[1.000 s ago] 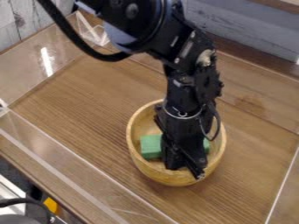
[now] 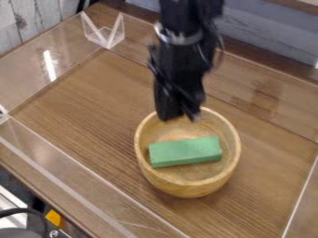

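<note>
A light wooden bowl (image 2: 187, 182) sits in the lower middle of the table. Inside it lies a green rectangular block (image 2: 184, 152), its long side running roughly left to right. My dark gripper (image 2: 187, 102) hangs above and behind the bowl, blurred by motion. Its fingers point down, clear of the block, and whether they are open or shut I cannot tell.
A clear V-shaped piece (image 2: 104, 33) stands at the back left. Clear edging runs along the table's left and front. The wooden table (image 2: 74, 112) is clear left and right of the bowl. A black cable lies at the lower left corner.
My gripper has risen and moved back out of the bowl. The green block, partly hidden beneath it before, is now in full view.
</note>
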